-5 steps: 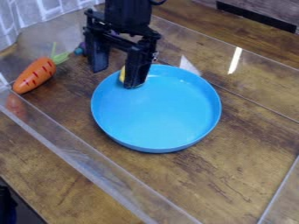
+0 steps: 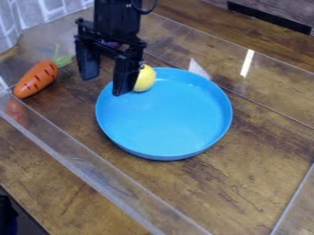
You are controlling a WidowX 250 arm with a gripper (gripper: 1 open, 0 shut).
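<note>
My black gripper [image 2: 106, 64] hangs open at the upper middle, over the upper left edge of a blue plate [image 2: 164, 119]. A yellow round object [image 2: 143, 80] lies at the plate's upper left, just right of the gripper's right finger and partly behind it. Whether the finger touches it is unclear.
An orange toy carrot [image 2: 37, 79] with a green top lies on the wooden table at the left. Clear plastic sheeting runs along the left and lower left. The table [image 2: 252, 184] is free to the right and below the plate.
The gripper has moved left, uncovering more of the yellow object. The plate and carrot have stayed in place.
</note>
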